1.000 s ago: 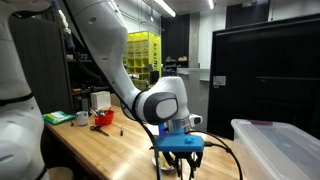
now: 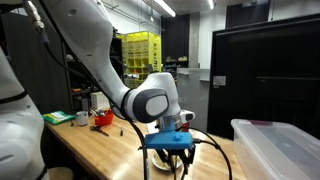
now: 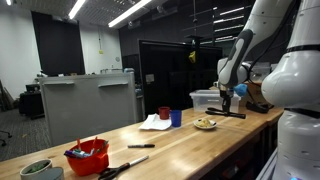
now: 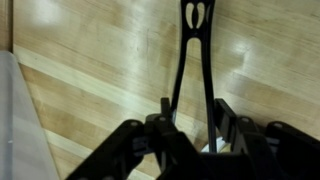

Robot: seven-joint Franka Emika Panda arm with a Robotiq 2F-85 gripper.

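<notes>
My gripper is shut on a black tongs-like utensil (image 4: 207,75), whose slotted head reaches forward above the wooden table. In exterior view 2 the gripper (image 3: 234,97) is over the right part of the table, and the dark utensil (image 3: 228,113) extends sideways below it. A shallow plate or bowl with food (image 3: 205,124) sits to the left of the gripper there. In exterior view 1 the arm partly hides this bowl (image 2: 157,162).
A red container with utensils (image 3: 88,155) stands at the opposite end, near a black-handled tool (image 3: 123,167). A blue cup (image 3: 176,118), a red cup (image 3: 164,112) and a white cloth (image 3: 155,123) are beyond the bowl. A large translucent bin (image 2: 275,150) borders the work area.
In exterior view 1 my gripper has shifted slightly left, covering more of the bowl. The utensil has moved with it; the tabletop objects look unmoved.
</notes>
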